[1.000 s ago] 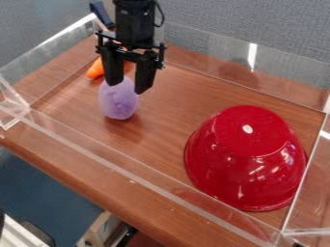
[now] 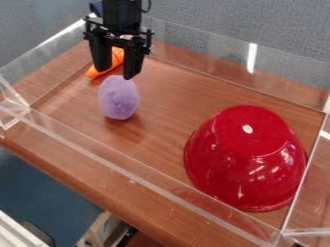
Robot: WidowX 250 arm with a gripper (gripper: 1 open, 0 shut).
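My black gripper (image 2: 119, 68) hangs at the upper left, its two fingers apart and empty. A purple, rounded object (image 2: 119, 98) rests on the wooden surface a little in front of and below it. Behind the gripper lies an orange carrot-like object (image 2: 96, 68), partly hidden by the fingers. A glossy red bowl (image 2: 245, 154) sits upside down on the right.
Clear low walls (image 2: 154, 178) border the wooden work surface (image 2: 187, 101). The middle and back right of the surface are bare.
The gripper has moved left and slightly up, away from over the purple object, uncovering more of it. The other objects stay where they were.
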